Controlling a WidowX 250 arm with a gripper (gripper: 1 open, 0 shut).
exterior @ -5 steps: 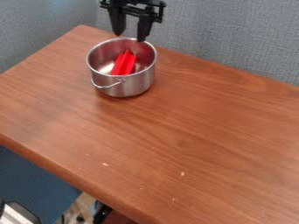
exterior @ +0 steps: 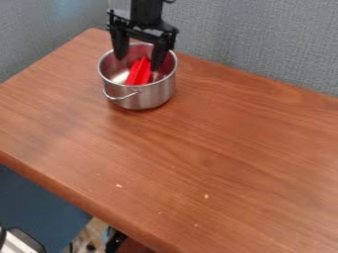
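My black gripper (exterior: 140,55) hangs at the top centre of the camera view, open, its two fingers reaching down into the mouth of a steel pot (exterior: 144,97) with a thin wire handle at its front. A red object (exterior: 137,73) rests inside the pot between and below the fingertips, leaning along the pot's inside. Whether the fingers touch it I cannot tell.
The wooden table (exterior: 224,158) is clear to the right and in front of the pot. Grey padded walls (exterior: 251,40) stand behind and to the left. A blue floor with some clutter lies beyond the table's lower left edge.
My gripper has come down from above the pot to its mouth, shifting slightly left. The pot and the red object look unchanged.
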